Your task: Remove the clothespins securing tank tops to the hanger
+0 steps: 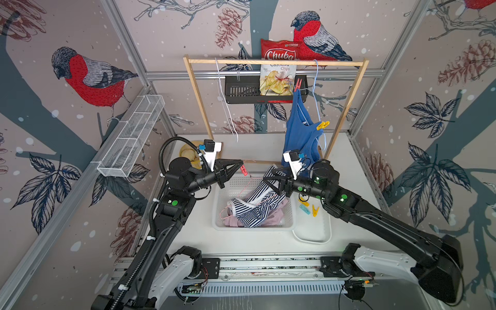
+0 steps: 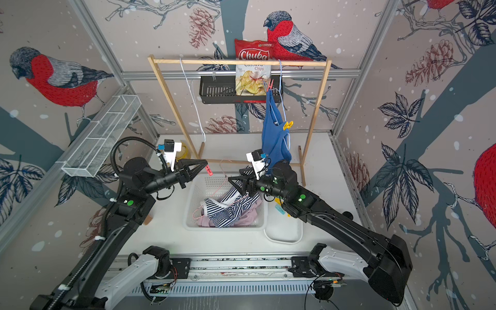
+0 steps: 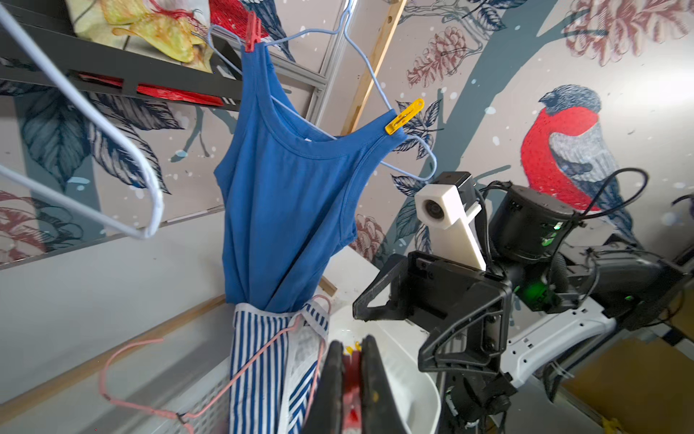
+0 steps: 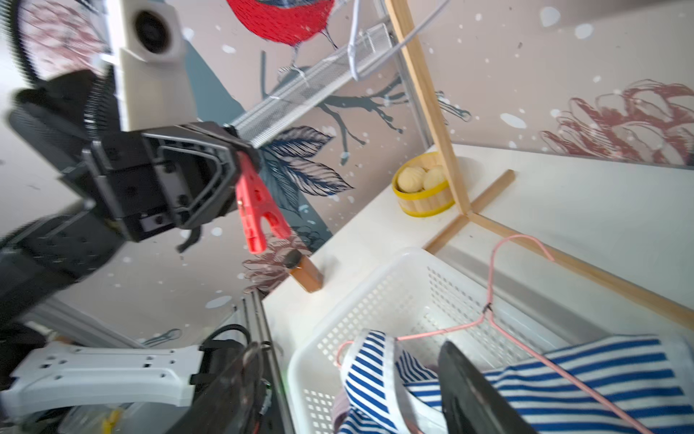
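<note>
My left gripper (image 1: 240, 163) is shut on a red clothespin (image 4: 260, 209), which sticks out past its fingertips over the white basket. My right gripper (image 1: 268, 185) stands open above the basket's right part, nothing between its fingers. A blue tank top (image 3: 289, 188) hangs from a pale blue hanger (image 3: 361, 58), pinned by a red clothespin (image 3: 253, 32) at one strap and a yellow clothespin (image 3: 405, 115) at the other. A striped tank top (image 1: 258, 206) lies in the white basket (image 1: 214, 206) with a pink hanger (image 4: 491, 311) on it. Yellow and blue clothespins (image 1: 304, 209) lie in the white tray (image 1: 312, 241).
A wooden rack (image 1: 273, 62) spans the back, with an empty white hanger (image 1: 223, 103) at its left. A yellow bamboo steamer (image 4: 423, 184) and a brown bottle (image 4: 303, 270) stand at the left. A wire shelf (image 1: 131, 134) juts from the left wall.
</note>
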